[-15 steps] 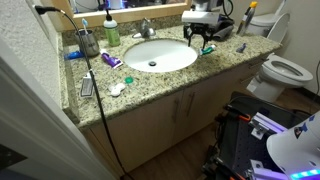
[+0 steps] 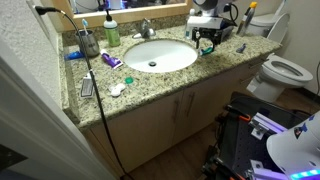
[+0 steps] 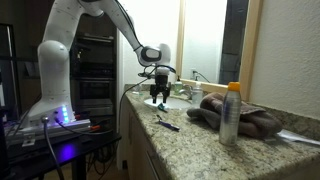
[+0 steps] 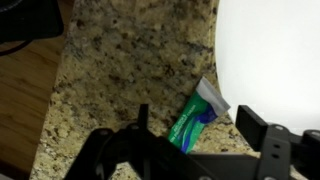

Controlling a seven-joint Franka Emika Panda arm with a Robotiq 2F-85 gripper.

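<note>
A green tube with a white end (image 4: 188, 127) lies on the speckled counter close to the sink's rim. In exterior view 1 the same green tube (image 2: 207, 51) is at the far right end of the sink. My gripper is over it, its fingers apart on either side of the tube in the wrist view. No contact with the tube shows, and the exact height above it is hard to tell. From exterior view 2, the gripper (image 3: 162, 98) hangs low near the counter.
The white sink (image 2: 160, 56) adjoins the tube. A purple item (image 2: 110, 60) and green-and-white pieces (image 2: 121, 87) lie on its other side. In exterior view 2, a dark utensil (image 3: 168, 126), a bottle (image 3: 230, 115) and a brown towel (image 3: 250, 120) occupy the near counter.
Over the last second my gripper has shifted rightward in exterior view 1, closer to the green tube. The tube and the other counter items look unmoved.
</note>
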